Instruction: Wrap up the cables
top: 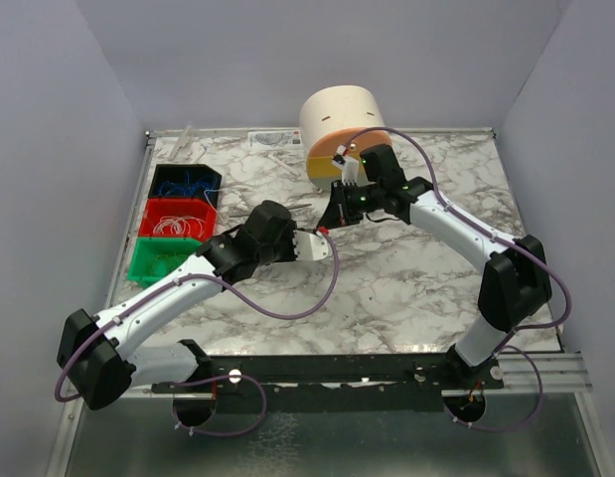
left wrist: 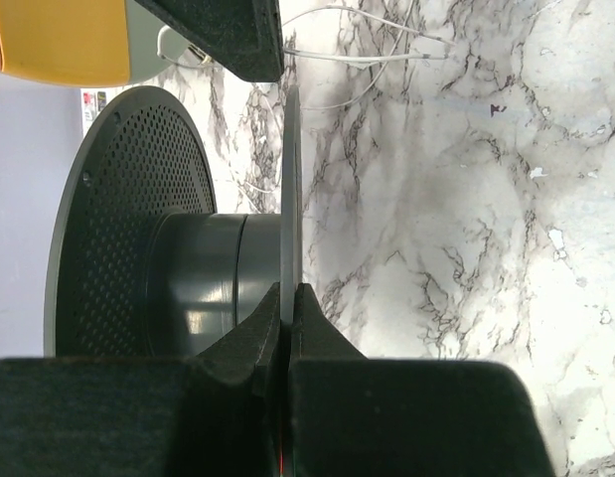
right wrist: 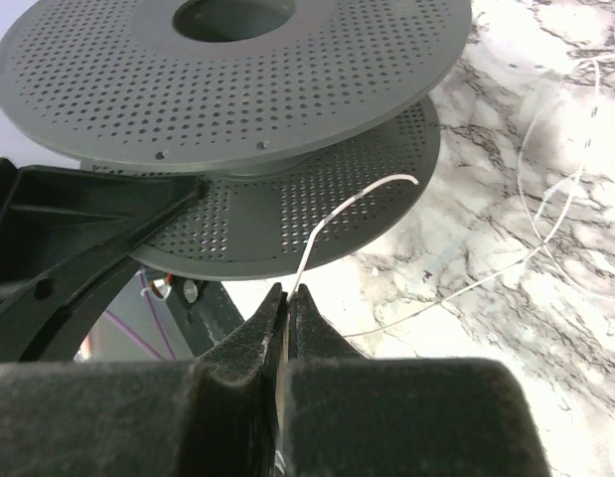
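A dark grey spool (left wrist: 193,278) with two perforated flanges is held up above the marble table (top: 386,308). My left gripper is shut on one flange, seen edge-on between its fingers in the left wrist view. In the right wrist view the spool (right wrist: 317,104) is just beyond my right gripper. That gripper is shut on a thin white cable (right wrist: 312,238), whose short free end bends over beside the lower flange. More white cable (left wrist: 372,62) loops loosely near the table. No cable is wound around the spool's core.
Stacked at the left are a black bin (top: 200,176) with blue cables, a red bin (top: 193,206) with white cable, and a green bin (top: 148,260). A large white and orange cylinder (top: 339,107) stands at the back. Bare table lies in front of the arms.
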